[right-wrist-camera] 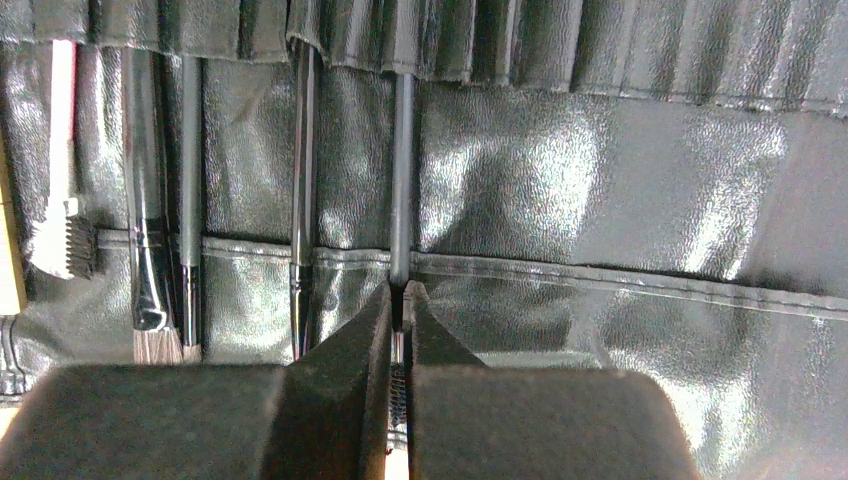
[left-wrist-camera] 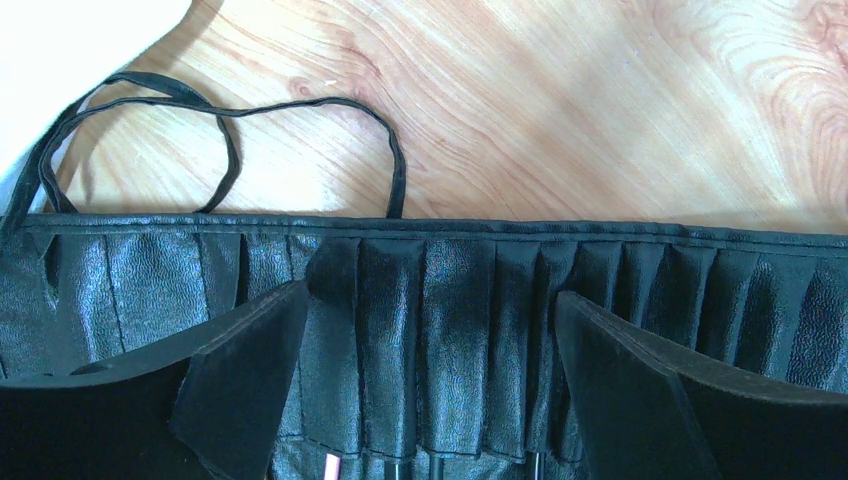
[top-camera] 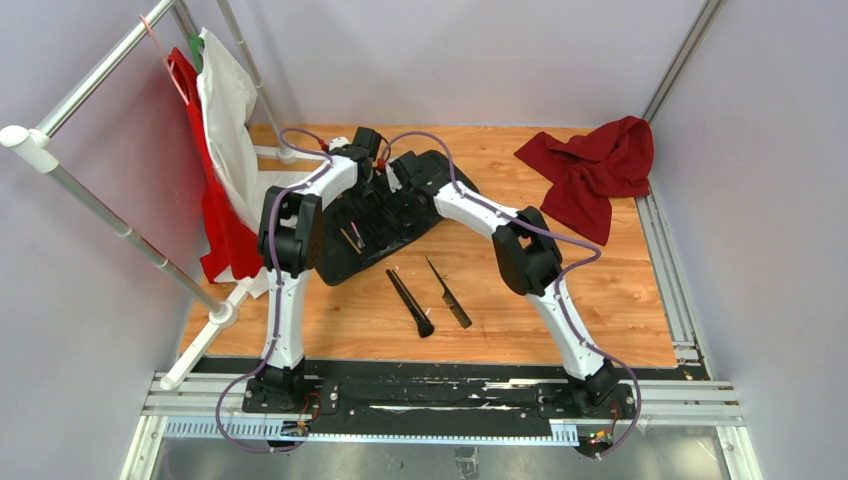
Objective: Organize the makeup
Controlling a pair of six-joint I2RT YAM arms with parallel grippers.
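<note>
The black brush case [top-camera: 345, 262] lies unrolled on the table under both arms. In the right wrist view, my right gripper is shut on a slim dark brush [right-wrist-camera: 402, 180], its handle end inside a pocket and small bristles showing below the fingers. Left of it, a pink spoolie brush [right-wrist-camera: 63, 130], a wide brush [right-wrist-camera: 147, 200] and two thin dark brushes have their handles in pockets. My left gripper is open over the pocket row [left-wrist-camera: 455, 350], its fingers apart; whether they press the fabric I cannot tell.
A black brush [top-camera: 410, 303] and a dark comb [top-camera: 450, 295] lie on the bare table in front of the case. Dark red cloth [top-camera: 595, 170] is at the back right. The clothes rack [top-camera: 125, 235] stands at the left. Right of the comb the wood is clear.
</note>
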